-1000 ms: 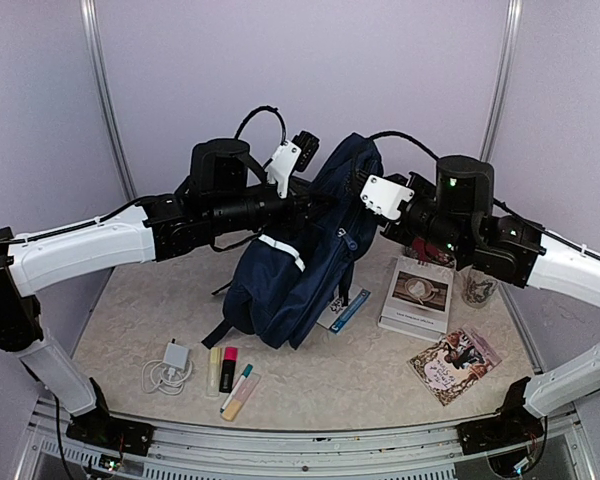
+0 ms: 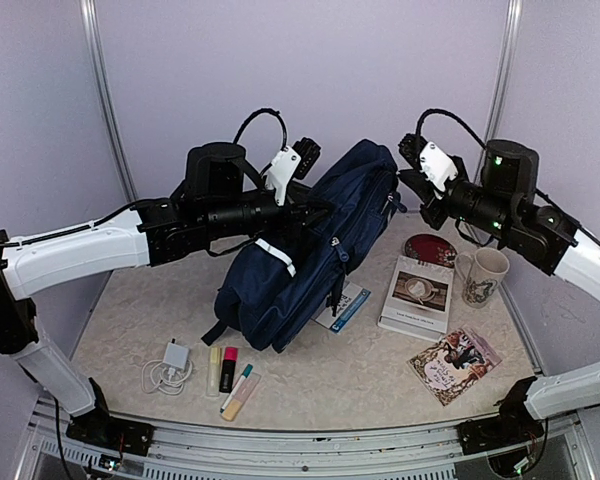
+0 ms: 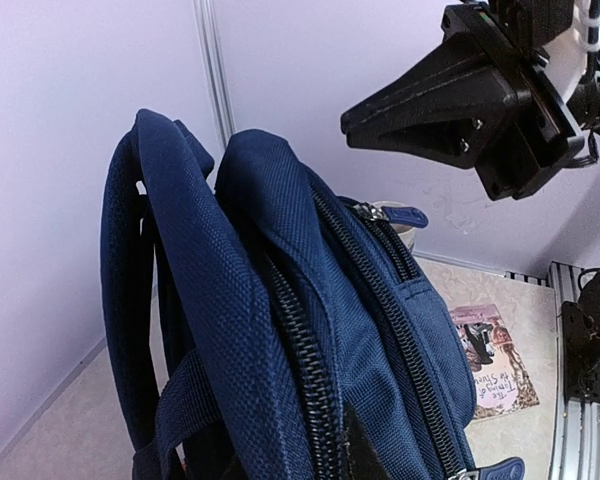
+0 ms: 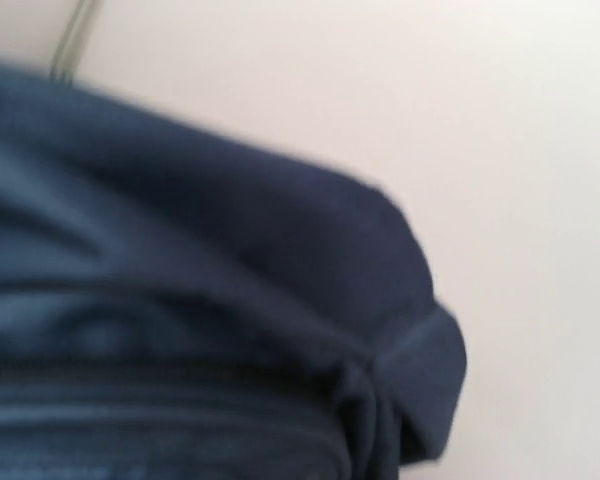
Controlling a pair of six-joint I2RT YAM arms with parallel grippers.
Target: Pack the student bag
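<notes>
The navy backpack (image 2: 310, 250) leans tilted mid-table, its top up and to the right. My left gripper (image 2: 325, 212) is shut on the backpack's fabric by the main zipper; its fingertips (image 3: 350, 455) barely show in the left wrist view. The front pocket zipper pull (image 3: 405, 215) lies on the bag's upper front. Up and right of that pull in the left wrist view, my right gripper is shut, empty and apart from the bag. A second zipper pull (image 3: 502, 469) hangs lower. The right wrist view is blurred, showing dark bag cloth (image 4: 240, 210).
A white book (image 2: 417, 295), a patterned booklet (image 2: 454, 365), a mug (image 2: 483, 276) and a red dish (image 2: 430, 249) lie to the right. At front left are a charger (image 2: 175, 357) and several markers (image 2: 227, 370). A blue ruler (image 2: 351, 310) lies beside the bag.
My right gripper closed its fingers at the front pocket zipper pull but did not catch hold of it. The right gripper has moved up and away from the bag. The pull now sticks out sideways. The bag's top has shifted slightly right.
</notes>
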